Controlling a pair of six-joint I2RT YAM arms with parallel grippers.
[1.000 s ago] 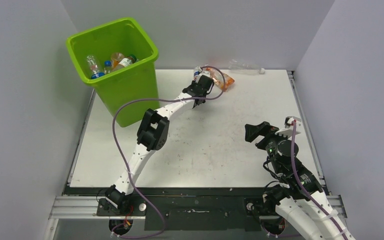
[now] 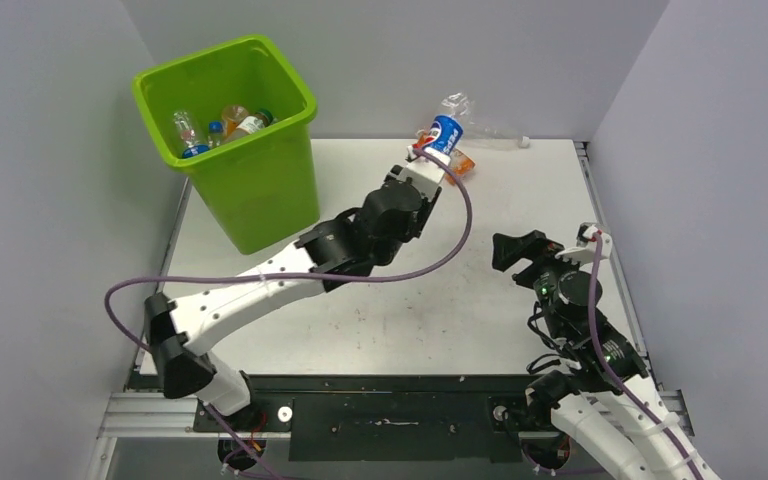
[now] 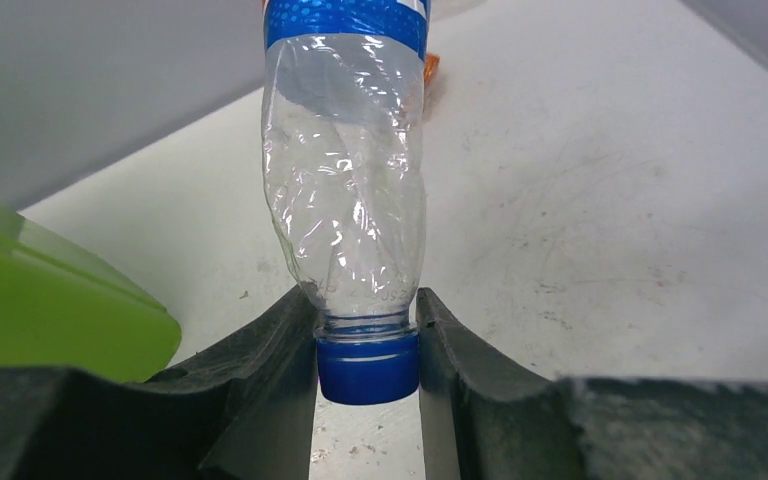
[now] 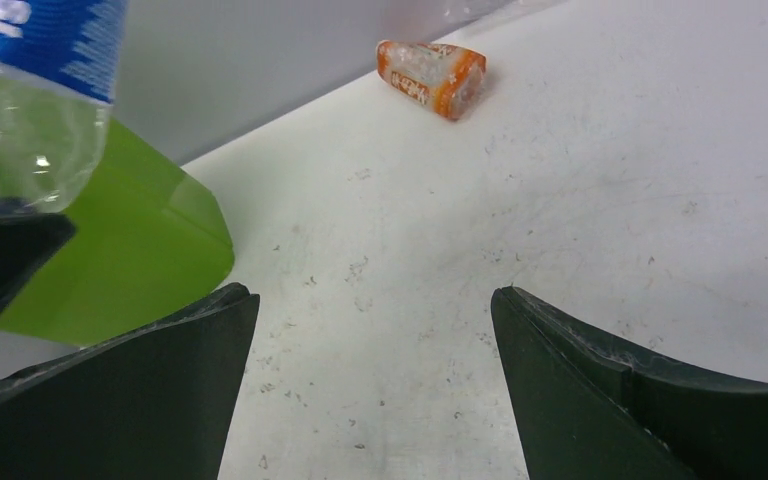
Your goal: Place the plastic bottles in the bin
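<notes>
A clear bottle with a blue Pepsi label (image 2: pixel 443 131) is raised above the back of the table. My left gripper is shut on its neck, just above the blue cap (image 3: pixel 368 370). At the back left, the green bin (image 2: pixel 260 200) stands with several bottles inside. A crumpled bottle with an orange label (image 4: pixel 432 76) lies on the table beyond the held bottle, partly hidden by it from above. Behind it a clear bottle (image 2: pixel 497 136) lies along the back wall. My right gripper is open over the table's right side, its fingers empty.
Walls close off the back and both sides of the white table (image 2: pixel 430 300). Its middle and front are bare below the left arm. Purple hoses run along both arms, the left one looping over the table.
My left gripper has lifted the Pepsi bottle off the back of the table, moving up and slightly right. The right arm has barely moved.
</notes>
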